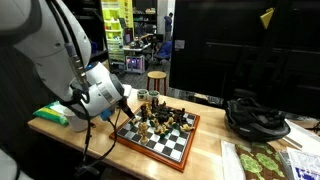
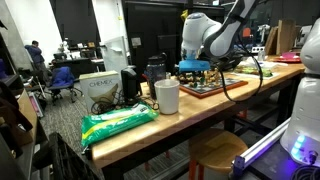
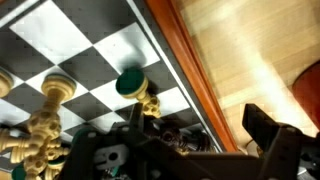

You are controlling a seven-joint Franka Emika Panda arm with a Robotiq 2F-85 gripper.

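Note:
A chessboard (image 1: 171, 150) with a brown frame lies on the wooden table, with several dark and light pieces crowded over its middle and far part. In the wrist view, a light piece with a green base (image 3: 131, 82) lies tipped over near the board's brown edge (image 3: 188, 60). Another light piece (image 3: 45, 110) is further in from that edge. My gripper is open, its dark fingers (image 3: 268, 130) wide apart at the bottom of the wrist view. The arm (image 1: 100, 90) hangs over the board's left side in exterior view 1.
A white cup (image 2: 167, 97) stands near the table's edge, with a green package (image 2: 120, 122) close by. On the table's right are a black bag (image 1: 257, 118) and a green-patterned sheet (image 1: 262, 162). Bare wood (image 1: 208, 150) shows right of the board.

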